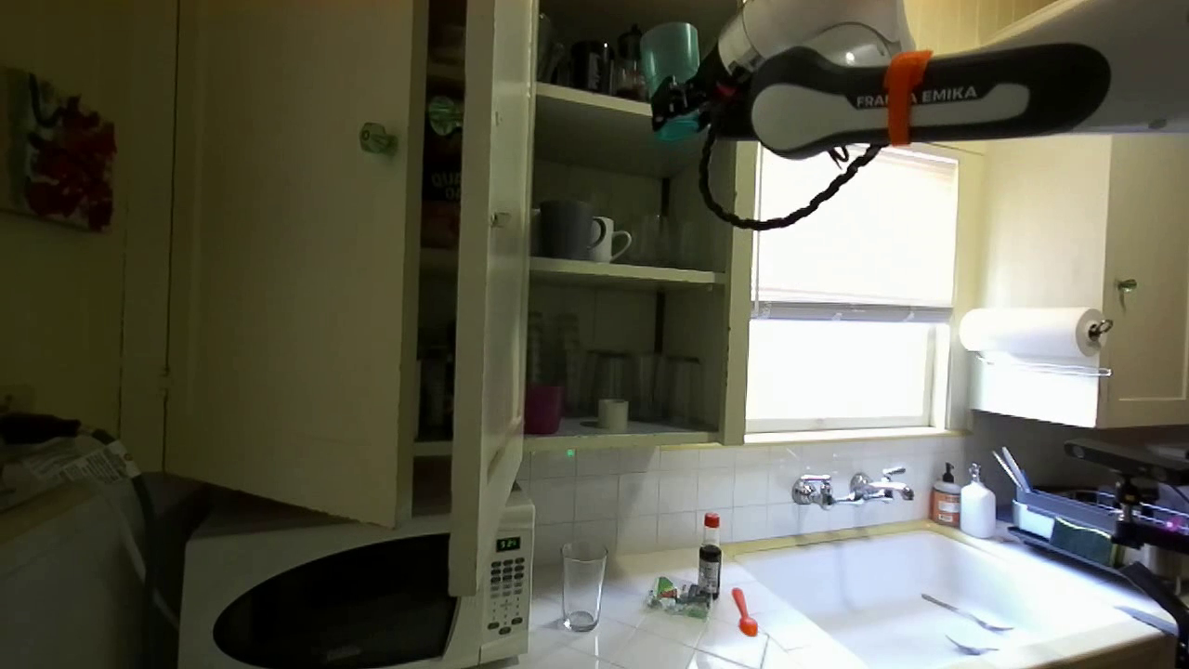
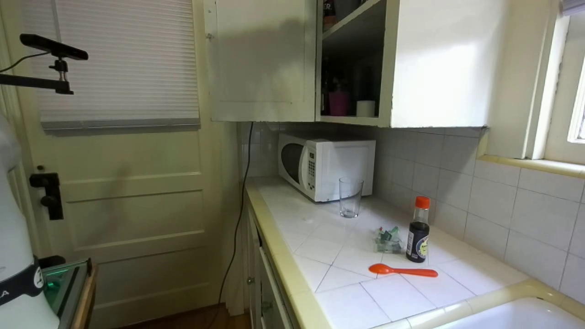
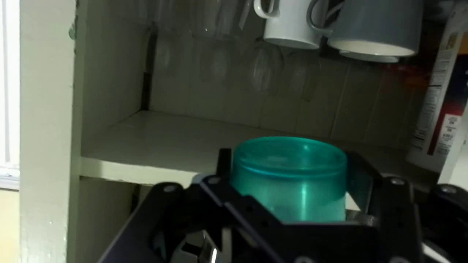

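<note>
A translucent teal cup [image 3: 289, 184] is held between the black fingers of my gripper, which is shut on it. In exterior view 1 the teal cup [image 1: 670, 56] is level with the cabinet's top shelf [image 1: 602, 98], in front of the opening near its right side post. The gripper [image 1: 677, 106] grips the cup's lower part, with the arm coming in from the right. Exterior view 2 shows neither cup nor gripper.
On the middle shelf stand a grey mug [image 1: 566, 229] and a white mug [image 1: 607, 239]. An open cabinet door [image 1: 490, 290] is left of the shelves. Below are a clear glass [image 1: 582, 587], a sauce bottle [image 2: 418, 233] and an orange spoon [image 2: 406, 271] on the counter.
</note>
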